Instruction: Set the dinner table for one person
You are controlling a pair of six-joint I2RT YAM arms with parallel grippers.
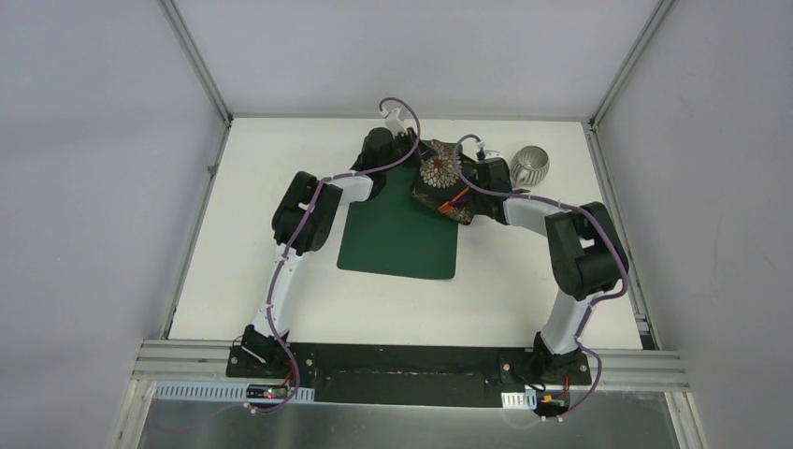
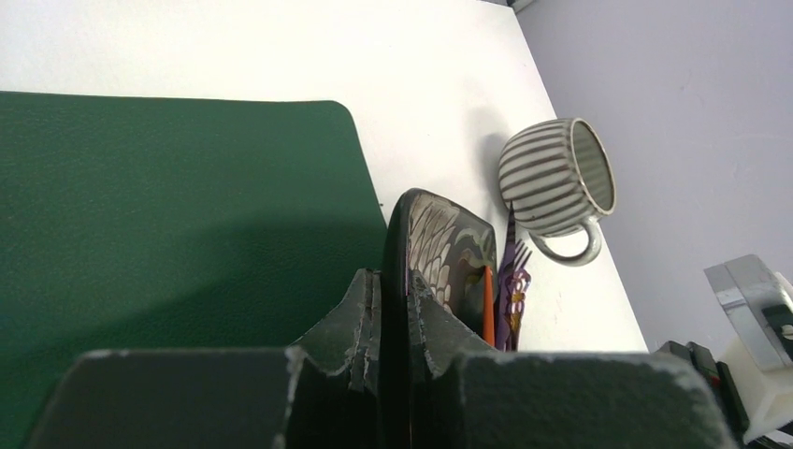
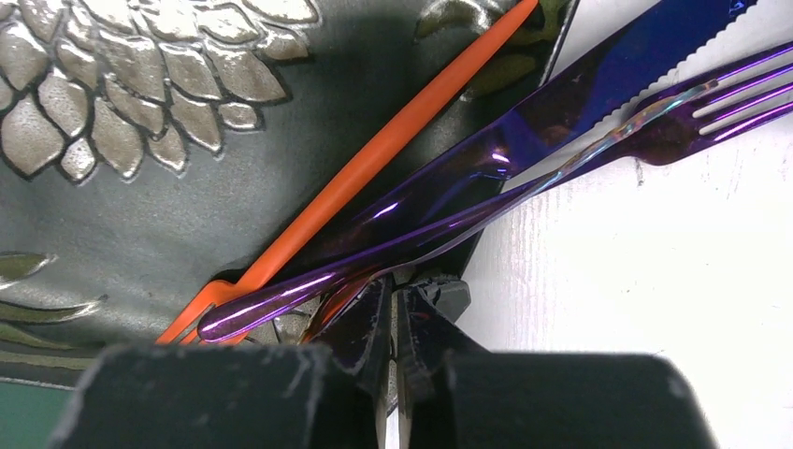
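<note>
A dark flower-patterned plate is tilted over the right part of the green placemat. My left gripper is shut on the plate's rim. My right gripper is shut at the plate's lower edge in the right wrist view; what exactly lies between its fingers is partly hidden. An orange utensil, a purple knife and a purple fork lie crossed at the plate's side, reaching past its edge over the white table.
A striped mug stands at the back right, beyond the cutlery. The white table is clear on the left and along the front. Grey walls border the back and sides.
</note>
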